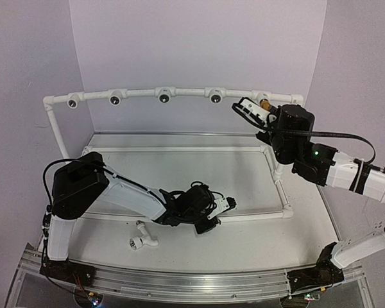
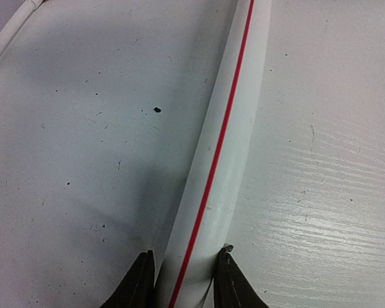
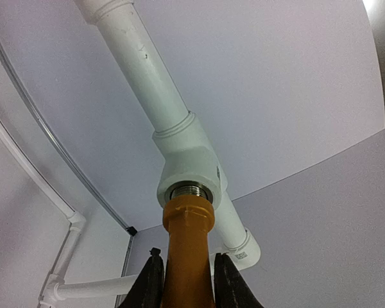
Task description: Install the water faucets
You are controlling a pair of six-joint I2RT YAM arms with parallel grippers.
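A brass-orange faucet (image 3: 187,250) stands against the threaded socket of a white tee fitting (image 3: 186,160), with my right gripper shut on it; in the top view it sits at the rightmost tee of the upper pipe. Whether the threads are engaged I cannot tell. My left gripper is shut on the red-striped white pipe (image 2: 221,128) of the lower frame, near the front in the top view. Four other tees on the upper pipe (image 1: 189,92) show empty dark sockets.
A loose white pipe fitting (image 1: 141,239) lies on the board in front of the lower frame, left of centre. Grey walls close in the back and sides. A metal rail (image 1: 192,278) runs along the front edge.
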